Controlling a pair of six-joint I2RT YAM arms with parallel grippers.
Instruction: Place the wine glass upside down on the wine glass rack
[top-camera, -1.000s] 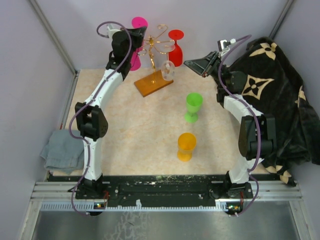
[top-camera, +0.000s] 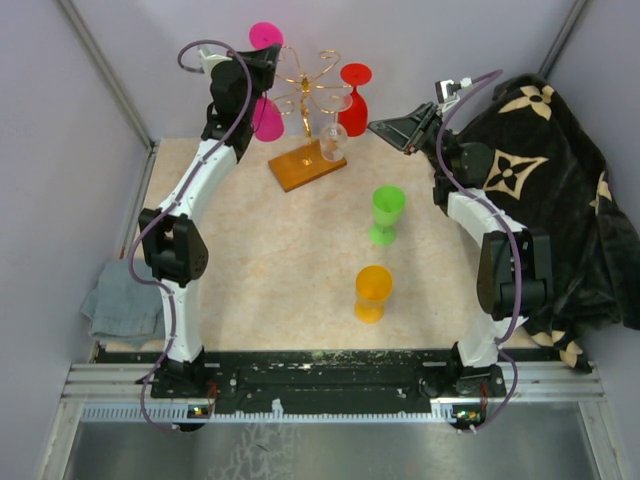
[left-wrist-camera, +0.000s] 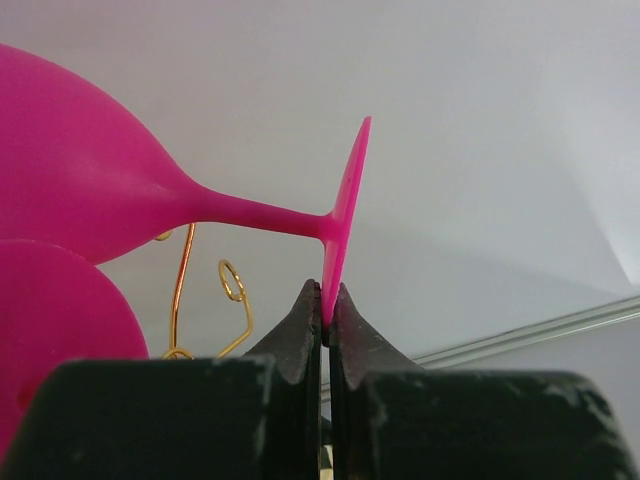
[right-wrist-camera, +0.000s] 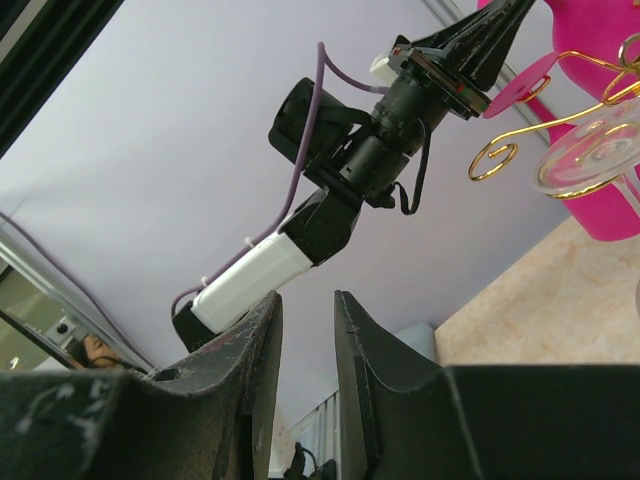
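Note:
My left gripper is shut on the thin base of a pink wine glass (left-wrist-camera: 90, 160), its stem upright and its bowl down, at the upper left of the gold rack (top-camera: 305, 100) on its wooden base (top-camera: 290, 178). A second pink glass (left-wrist-camera: 60, 330) shows below it in the left wrist view. A clear glass (top-camera: 333, 143) and a red glass (top-camera: 353, 115) hang upside down on the rack. My right gripper (top-camera: 385, 135) stands open right of the rack, empty.
A green glass (top-camera: 388, 210) and an orange glass (top-camera: 373, 290) stand upright on the table. A dark patterned cloth (top-camera: 580, 230) covers the right side; a grey cloth (top-camera: 122, 305) lies at the left. The left middle table is clear.
My left arm has moved left and a little toward the back, carrying the held pink glass with it. The right arm has not moved.

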